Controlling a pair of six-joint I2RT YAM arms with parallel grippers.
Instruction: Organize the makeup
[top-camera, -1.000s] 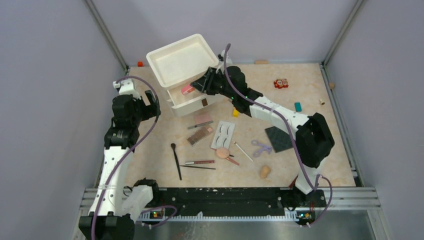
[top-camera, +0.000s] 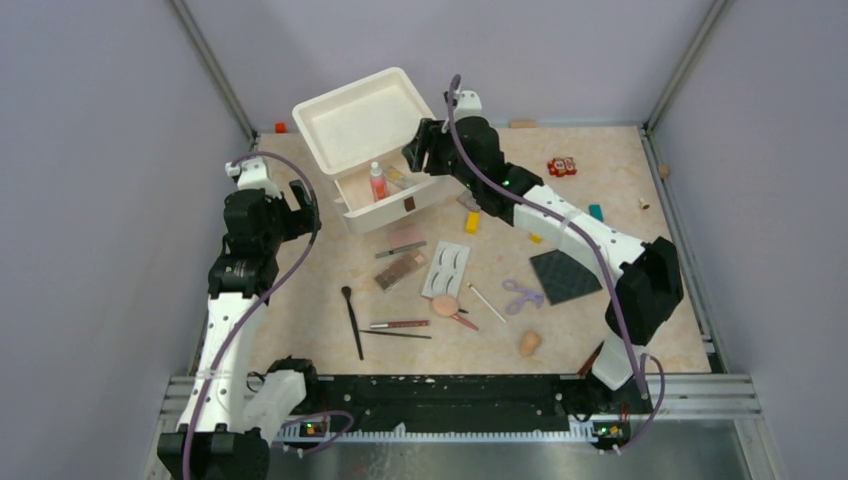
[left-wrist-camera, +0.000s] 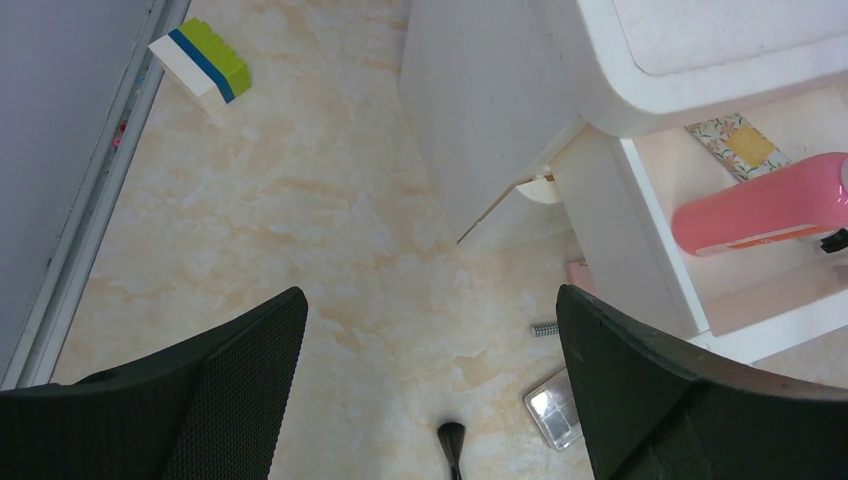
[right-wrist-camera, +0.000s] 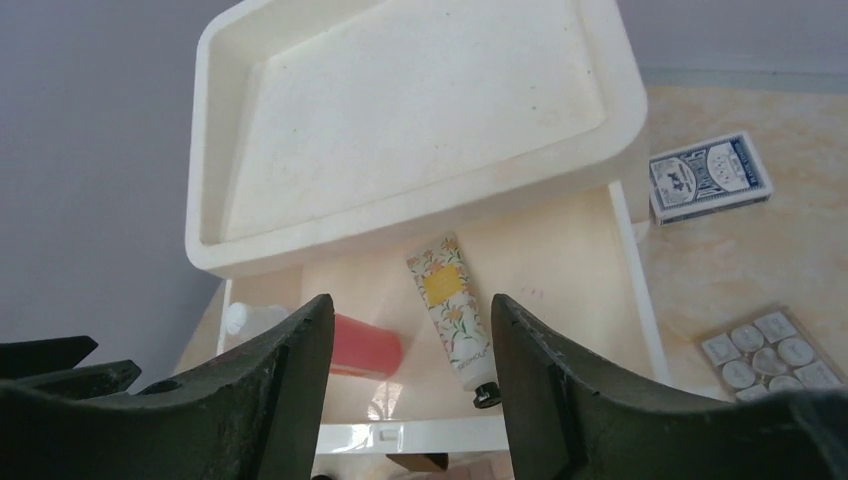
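Observation:
The white organizer has its lid (top-camera: 355, 110) tilted back and its drawer (top-camera: 405, 212) out. A pink bottle (right-wrist-camera: 365, 350) and a floral tube with black cap (right-wrist-camera: 450, 305) lie inside. My right gripper is open above the drawer, nothing between its fingers. My left gripper hangs open left of the organizer, also empty. On the table are a palette (top-camera: 400, 270), eyelash sheet (top-camera: 446, 262), pink powder brush (top-camera: 445, 306), several slim brushes and pencils (top-camera: 395, 324) and a sponge (top-camera: 530, 343).
Purple scissors (top-camera: 525, 298), a dark mat (top-camera: 565, 275), a red toy (top-camera: 562, 166), a card box (right-wrist-camera: 710, 178) and a small block (left-wrist-camera: 200, 62) lie around. The left table area beside the organizer is mostly clear.
My right gripper has risen and moved right, away from the pink bottle, which now shows in the drawer. The left arm is still.

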